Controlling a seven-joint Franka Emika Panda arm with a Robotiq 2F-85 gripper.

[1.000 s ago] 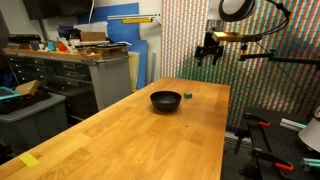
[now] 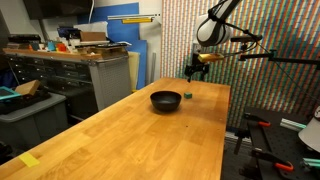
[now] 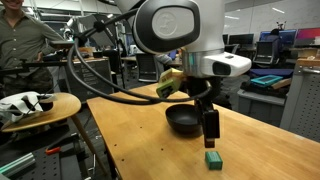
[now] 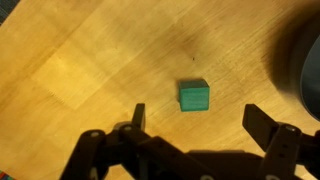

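A small green block [image 4: 194, 96] lies alone on the wooden table; the wrist view has it near the middle, between and beyond my open fingers. Exterior view 1 shows the same block [image 2: 187, 95] just right of a black bowl [image 2: 166, 101]. Above the table hangs my gripper, fingers wide apart and empty. In exterior view 2 one dark finger [image 3: 210, 125] is raised over the block [image 3: 213, 160], clear of it. The bowl [image 3: 184, 118] stands upright behind; only its side [image 4: 311, 75] enters the wrist view at the right edge.
Bare wooden table [image 2: 120, 135] stretches in front and to the left of the bowl. A dark workbench [image 2: 85, 80] with items on top stands behind the table's left side. A black cable loops beside the arm [image 3: 180, 35].
The arm has come down and slightly left in exterior view 1, closer to the block. Block and bowl have stayed put.
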